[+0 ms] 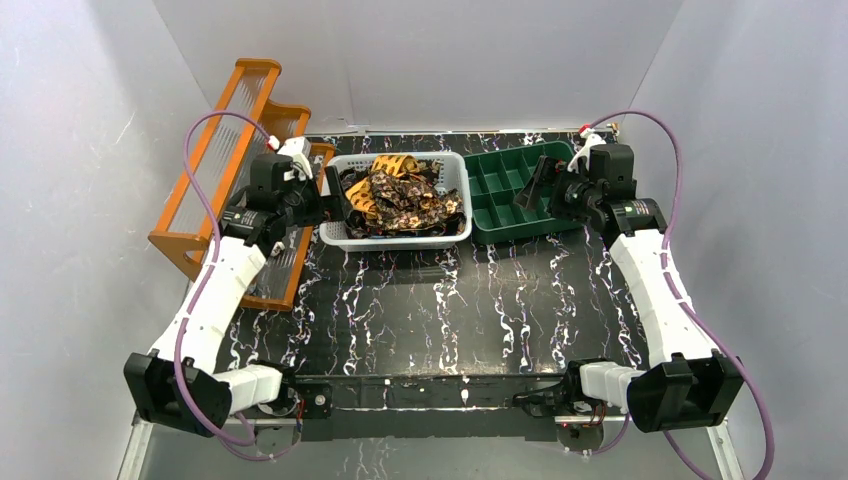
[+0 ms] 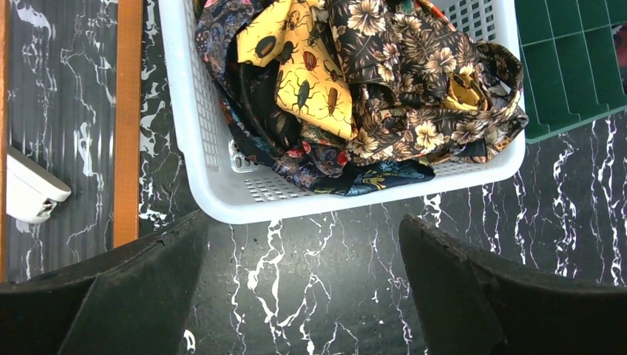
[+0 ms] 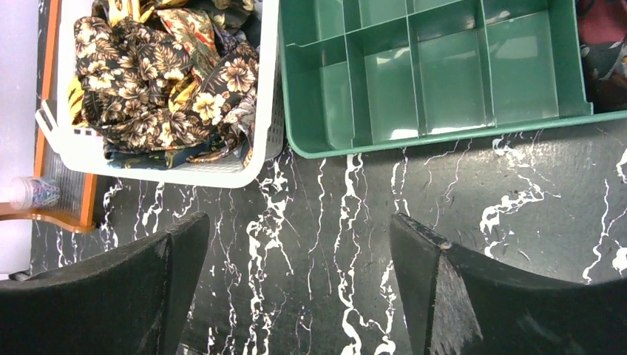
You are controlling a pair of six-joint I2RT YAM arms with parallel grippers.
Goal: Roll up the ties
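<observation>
Crumpled ties [image 1: 405, 200] lie in a heap inside a white plastic basket [image 1: 395, 243]. In the left wrist view, one yellow tie [image 2: 316, 78] with insect prints and a dark floral tie [image 2: 414, 89] lie on top. My left gripper stands open near the basket's left end, with bare table between its fingers. Over at the green divided tray [image 1: 530, 232], my right gripper is also open and empty. The tray's compartments that show in the right wrist view are bare, except for the one at the right edge, which holds dark red cloth. Parts of the lower ties are hidden beneath the heap.
A wooden rack [image 1: 255, 95] with clear panels stands at the left, a white object [image 2: 33, 188] on one shelf. Dark red cloth [image 3: 602, 29] shows inside the tray's right end. Black marbled table [image 1: 450, 310] in front is clear.
</observation>
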